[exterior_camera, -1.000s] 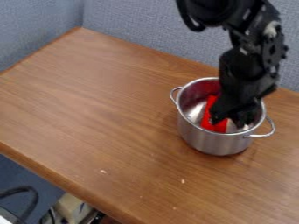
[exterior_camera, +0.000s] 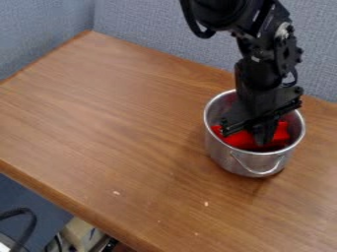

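A black robot arm reaches down from the top right, its gripper inside a silver metal pot on the right of the wooden table. In the pot lies a red object, partly hidden by the gripper's fingers. Whether those fingers hold it is unclear.
The left and middle of the wooden table are bare. Grey-blue padded walls stand behind and at the left. Some cables lie beyond the table's edge at the lower left.
The gripper has moved leftward and down within the pot. The pot has turned a little, its handles shifting, and the red object sits differently.
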